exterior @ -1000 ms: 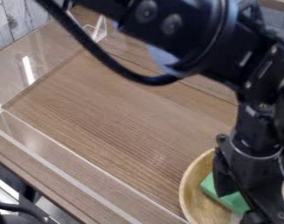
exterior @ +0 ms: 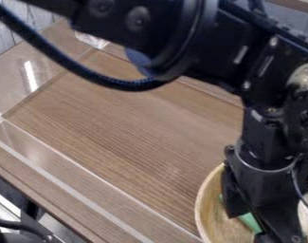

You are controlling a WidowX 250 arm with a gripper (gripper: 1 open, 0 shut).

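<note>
My gripper (exterior: 262, 214) is low at the bottom right, over a round light wooden bowl (exterior: 210, 214), its fingers reaching down inside the rim. A green object (exterior: 248, 222) in the bowl is mostly hidden behind the gripper. Whether the fingers touch or hold it cannot be made out.
The wooden tabletop (exterior: 118, 123) is clear to the left and middle. Clear plastic panels (exterior: 81, 185) run along its left and front edges, with tiled wall behind. A dark cable hangs from the arm across the upper left.
The arm and gripper have shifted slightly left, and the upper arm sits a little differently. Less of the green object shows than a second ago.
</note>
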